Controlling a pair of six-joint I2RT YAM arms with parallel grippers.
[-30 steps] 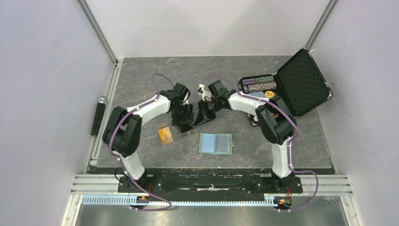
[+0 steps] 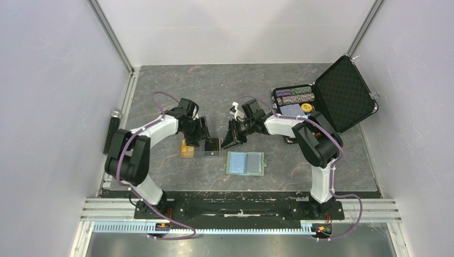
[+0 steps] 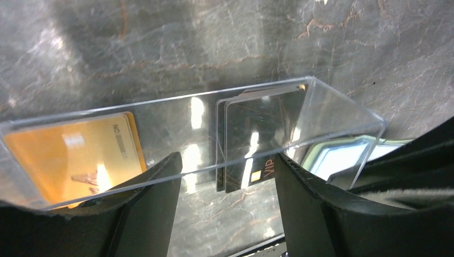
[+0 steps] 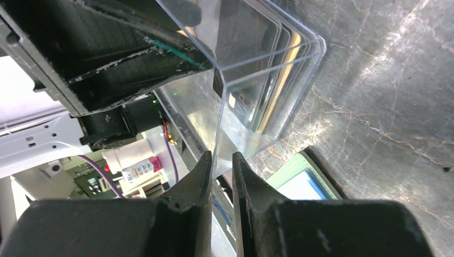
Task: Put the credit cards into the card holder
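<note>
A clear card holder (image 2: 219, 151) lies on the table, with orange cards (image 3: 75, 155) in its left section and black cards (image 3: 265, 120) in its right section, as the left wrist view shows. My left gripper is open over the holder's near wall, nothing held between its fingers. My right gripper is at the holder's right end, its fingertips close together on either side of the clear end wall's line; whether they grip it is unclear.
A green-edged tray with blue decks (image 2: 245, 163) lies front centre. An open black case (image 2: 342, 91) with chips stands at the right. The back of the table is clear.
My left gripper has shifted slightly left. The holder and its orange cards have turned straighter and moved up a little in the top view. My right gripper has shifted slightly toward the front.
</note>
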